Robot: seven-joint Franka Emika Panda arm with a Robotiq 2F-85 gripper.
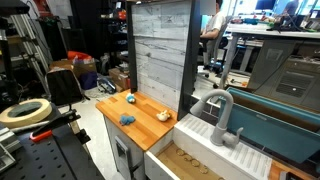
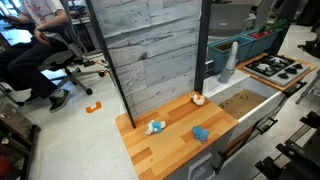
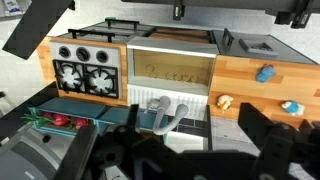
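In the wrist view my gripper is open, its dark fingers wide apart and nothing between them. Under it lies a toy kitchen counter. On the wooden top rest a blue toy (image 3: pixel 265 74), a blue and white toy (image 3: pixel 292 108) and an orange and white toy (image 3: pixel 225 102). The same wooden counter (image 2: pixel 170 145) shows in exterior view 2. A white drawer (image 1: pixel 195 168) with a wooden bottom stands pulled out. Small ring-like marks show in its interior in the wrist view and in exterior view 1.
A grey faucet (image 1: pixel 226 115) rises beside the white drying rack (image 1: pixel 225 150). A stove top (image 2: pixel 277 68) and a blue-green bin (image 1: pixel 265 120) lie past it. A tall grey panel (image 2: pixel 155 60) backs the counter. Someone sits (image 2: pixel 45 45) behind it.
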